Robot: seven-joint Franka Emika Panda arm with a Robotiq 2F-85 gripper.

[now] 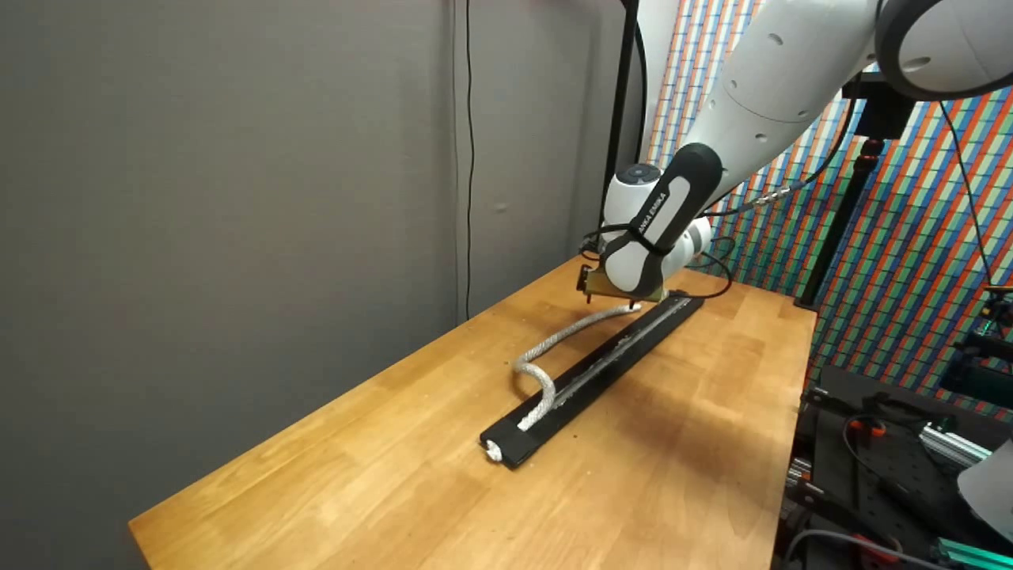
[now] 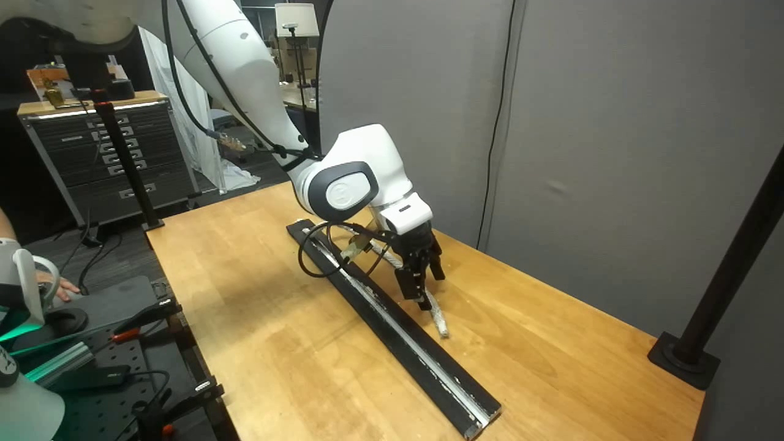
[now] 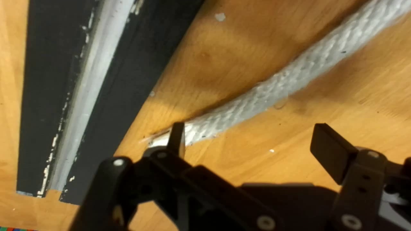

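Observation:
A grey-white braided rope (image 1: 579,324) runs along the table beside a long black channel (image 1: 617,366). Its near end is threaded through the channel's near end in exterior view 1, and a bend rises off the channel there. The loose end of the rope (image 3: 246,106) lies on the wood, its tip partly behind my left finger (image 3: 177,139) in the wrist view. My gripper is open above the table, one finger over the rope's tip and the other well to the right of it. Nothing is gripped. A pale groove (image 3: 86,92) runs down the channel, left of the gripper.
The wooden table (image 1: 380,456) is otherwise clear. A grey partition (image 2: 588,169) stands along its far edge, with a black post (image 2: 683,360) at the corner. Clamps and tools crowd a dark cart (image 1: 893,475) beside the table.

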